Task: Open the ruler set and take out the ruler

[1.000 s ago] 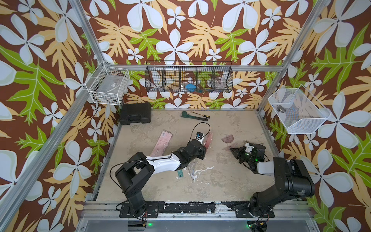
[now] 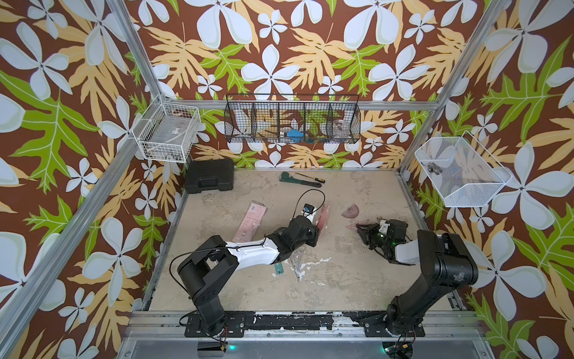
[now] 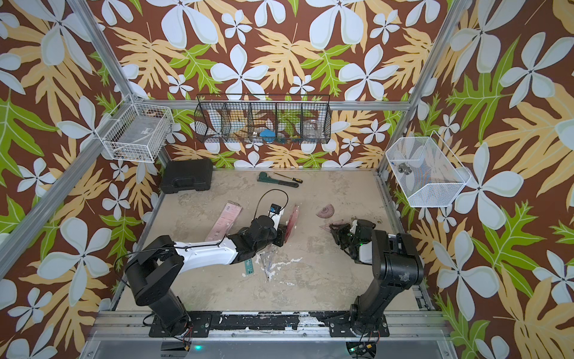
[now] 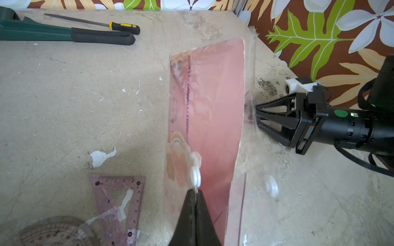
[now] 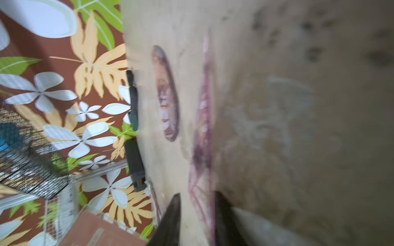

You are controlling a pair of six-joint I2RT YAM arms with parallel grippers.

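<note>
The pink ruler-set pouch with clear plastic edges stands upright. My left gripper is shut on its thin near side. In the top left view the pouch rises just beyond the left arm. My right gripper is open low over the table's right side. A thin pink see-through set square, blurred and nearly edge-on, runs down between its fingers, close to the right-hand one. Beyond lies a pink protractor, also at the right in the top left view. No straight ruler shows clearly.
Another pink set square lies before the left gripper. A flat pink packet and a small green piece lie near the left arm. Black case, green tool and screwdriver are at the back.
My right gripper shifted slightly toward the protractor. Left arm and pouch stay still.
</note>
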